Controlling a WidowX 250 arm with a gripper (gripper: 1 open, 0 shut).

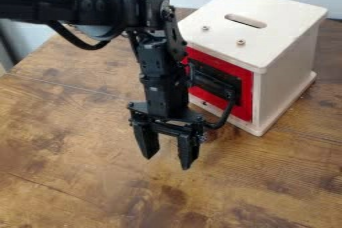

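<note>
My black gripper (167, 144) points straight down over the wooden table, its two fingers apart with nothing between them. Behind it to the right stands a pale wooden box (283, 67) with a slot in its top and a red front panel (242, 82). The arm partly hides that red front and the dark part on it.
The wooden table (80, 172) is bare to the left of the gripper and in the foreground. A pale wall lies beyond the table's back edge.
</note>
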